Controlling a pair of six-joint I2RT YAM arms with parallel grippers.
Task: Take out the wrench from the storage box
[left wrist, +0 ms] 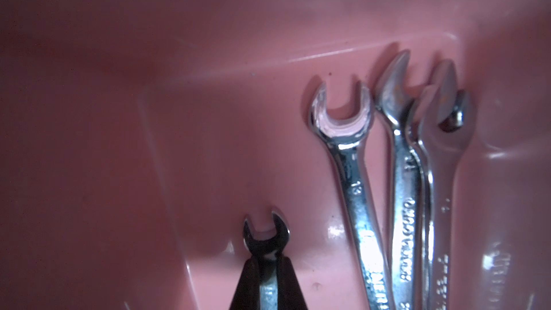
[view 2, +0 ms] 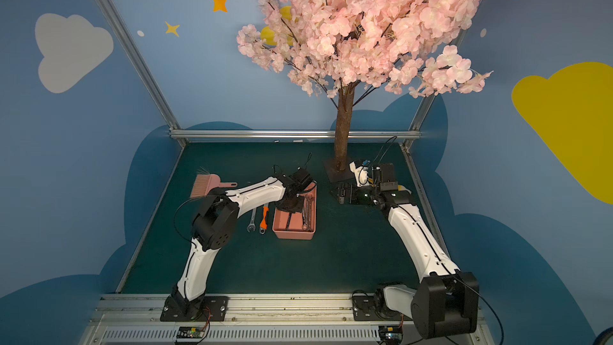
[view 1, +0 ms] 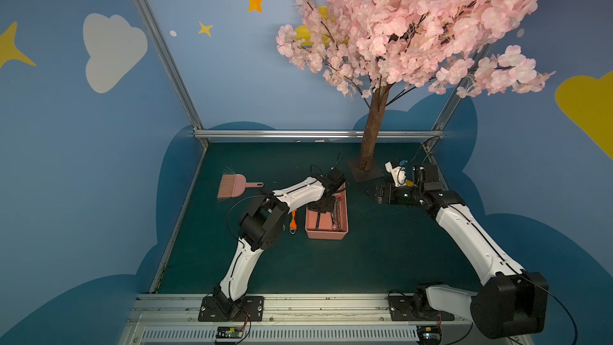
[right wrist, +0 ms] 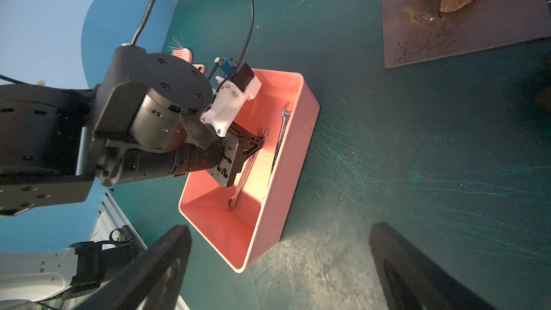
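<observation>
My left gripper reaches down into the pink storage box [right wrist: 281, 195]. Its black fingers [left wrist: 245, 287] stand close on both sides of a small silver wrench [left wrist: 267, 245] lying apart from the others; whether they press on it cannot be told. Several more wrenches lie along the right wall of the box: a bright one [left wrist: 344, 129], another [left wrist: 401, 183] beside it, and a dull one [left wrist: 444, 195] at the edge, partly overlapping. My right gripper is open with nothing held, away to the right of the box.
Outside the box on its left lie a silver wrench [view 2: 251, 222] and an orange-handled tool [view 2: 263, 218]. A pink brush [view 1: 235, 186] rests farther left. The tree's base plate [right wrist: 459, 40] stands behind. Green floor in front of the box is clear.
</observation>
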